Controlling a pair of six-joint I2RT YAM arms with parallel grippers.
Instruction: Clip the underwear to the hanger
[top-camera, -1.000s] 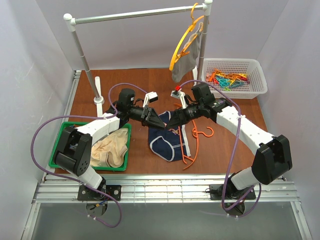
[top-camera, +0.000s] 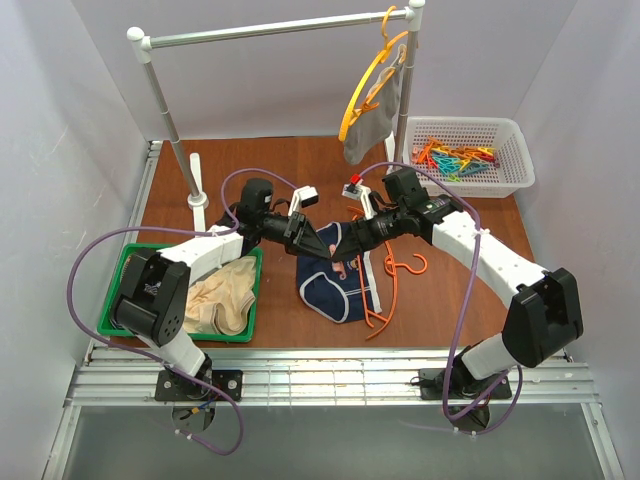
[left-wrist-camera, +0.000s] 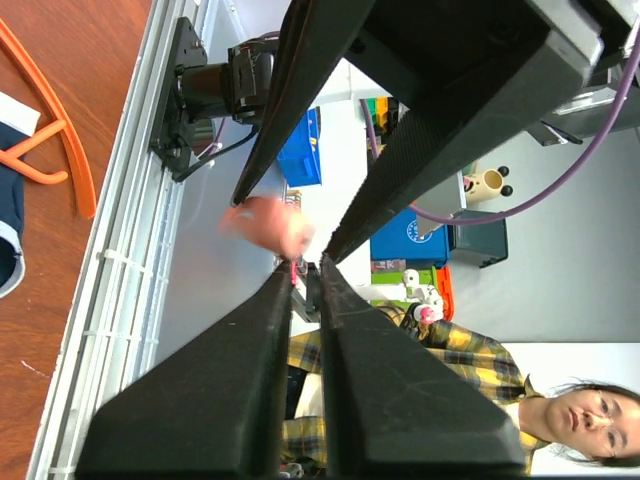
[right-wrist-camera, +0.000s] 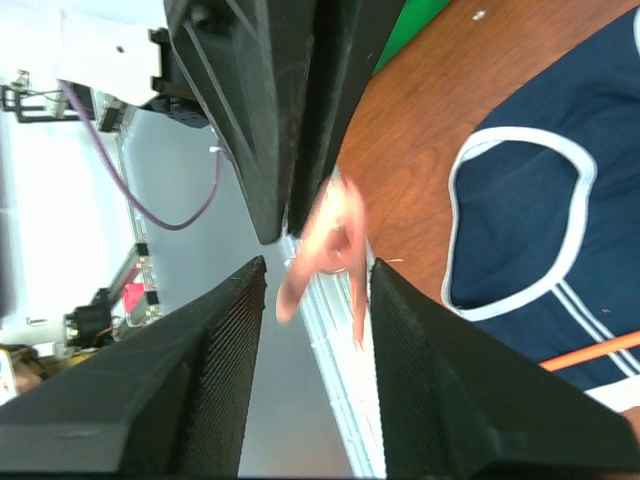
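Note:
An orange-pink clip (right-wrist-camera: 330, 240) is between the tips of my two grippers, which meet over the navy underwear (top-camera: 330, 295). My left gripper (top-camera: 324, 254) has its fingertips close together at the clip. My right gripper (top-camera: 340, 254) has the clip at its fingertips; in the right wrist view its fingers are somewhat apart. The navy underwear with white trim lies on the table beneath, with an orange hanger (top-camera: 393, 300) lying on its right side and beyond.
A green tray (top-camera: 108, 320) of beige cloth is at the left. A white basket (top-camera: 515, 170) of coloured clips stands at the back right. A rail (top-camera: 275, 28) carries hangers and a grey garment (top-camera: 372, 130). Bare table lies at the right.
Both arms are almost unmoved in the top view. More of the pink clip shows below the grippers' meeting tips.

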